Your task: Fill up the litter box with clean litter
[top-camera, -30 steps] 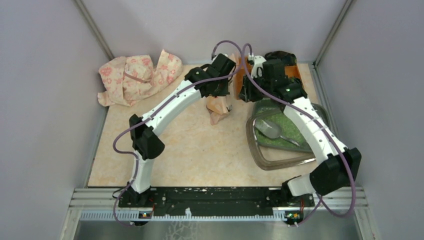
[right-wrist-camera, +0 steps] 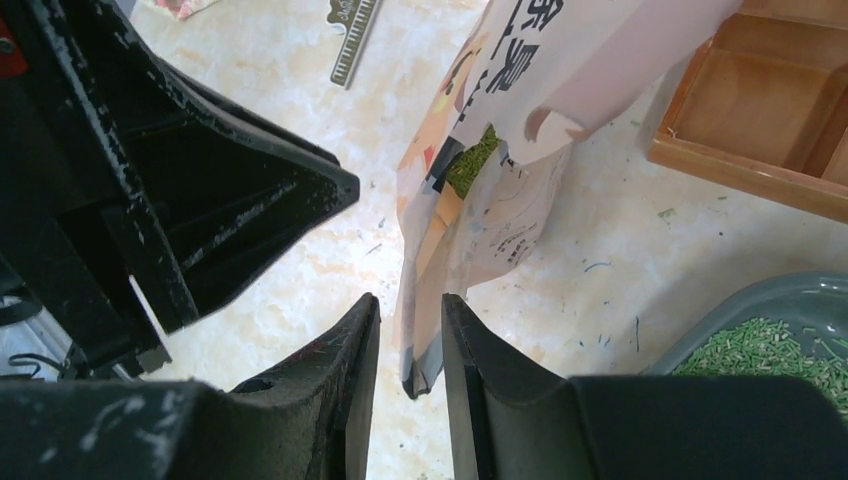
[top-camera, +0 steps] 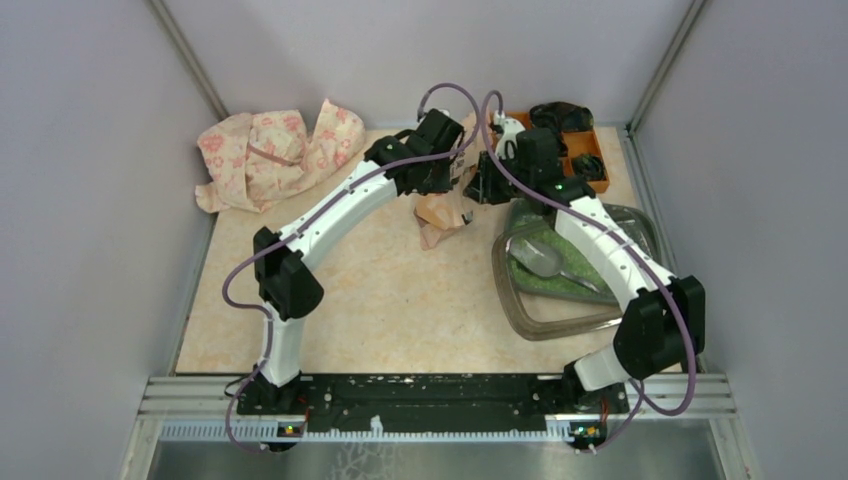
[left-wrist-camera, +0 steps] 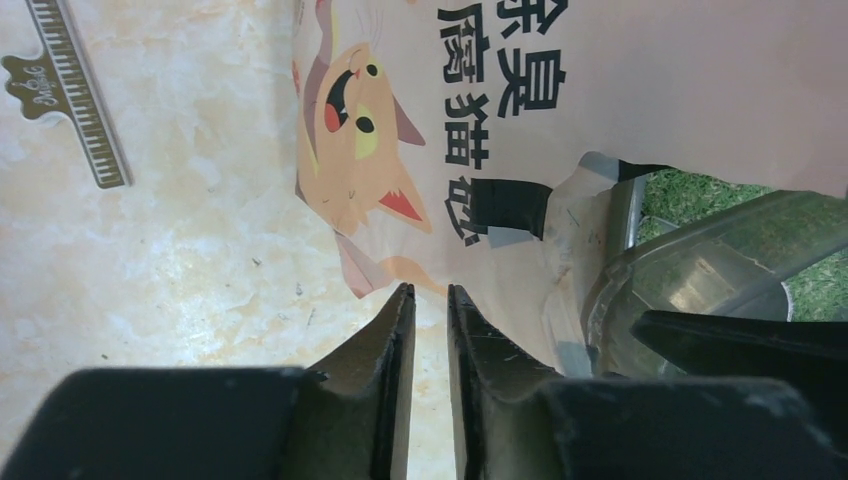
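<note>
A paper litter bag (top-camera: 440,220) with a cartoon cat and Chinese print (left-wrist-camera: 520,120) stands at the back middle; green pellets show through an opening (right-wrist-camera: 470,165) in it. My left gripper hangs over the bag, its fingertips a little apart with nothing clearly between them. My right gripper faces the bag's opened edge, its fingers open on either side of that edge in the wrist view; whether they touch it I cannot tell. On the right lie the green-filled tray (top-camera: 580,280) and a clear-grey rimmed frame (top-camera: 520,320), with a scoop (top-camera: 540,258) inside.
An orange box (top-camera: 585,150) with black plastic stands at the back right. A patterned cloth (top-camera: 270,160) lies back left. A metal ruler-like piece (left-wrist-camera: 70,90) lies by the bag. The front middle of the table is clear.
Both arms have shifted slightly around the bag; the right arm's elbow has moved inward, and the left gripper has moved a little leftward.
</note>
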